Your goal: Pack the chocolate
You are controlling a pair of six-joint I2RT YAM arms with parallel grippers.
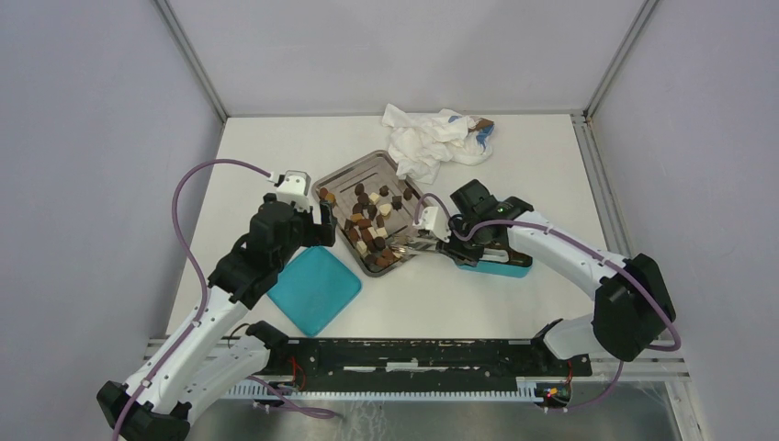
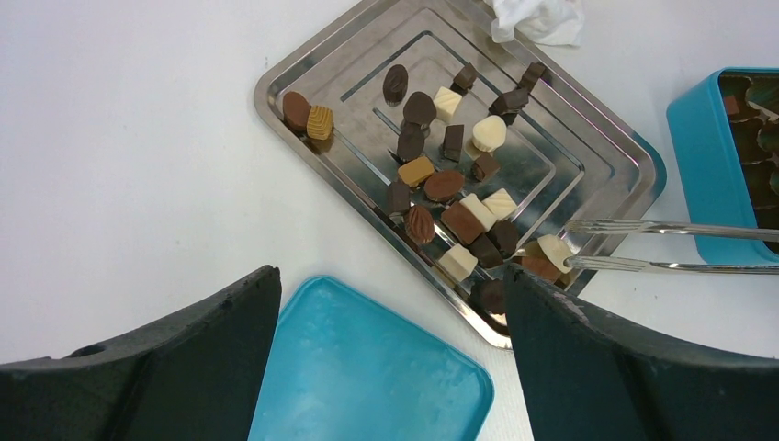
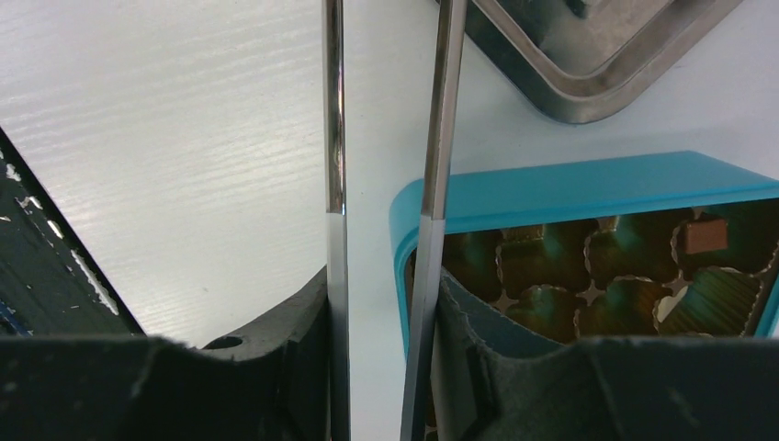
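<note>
Assorted chocolates (image 2: 444,185) lie on a metal tray (image 1: 354,170). My right gripper, fitted with long tong-like metal fingers, reaches over the tray's lower right corner, its tips apart beside a cream chocolate (image 2: 555,253) and a brown one. Whether it touches the cream piece I cannot tell. A blue box (image 3: 588,184) with a dark compartment insert lies beside the tray, under the right arm, a brown piece (image 3: 705,235) in one compartment. My left gripper (image 1: 321,225) hangs open and empty left of the tray.
An empty blue lid (image 2: 367,367) lies in front of the tray at the left. A white crumpled cloth (image 1: 427,138) lies at the back. The front middle and far left of the table are clear.
</note>
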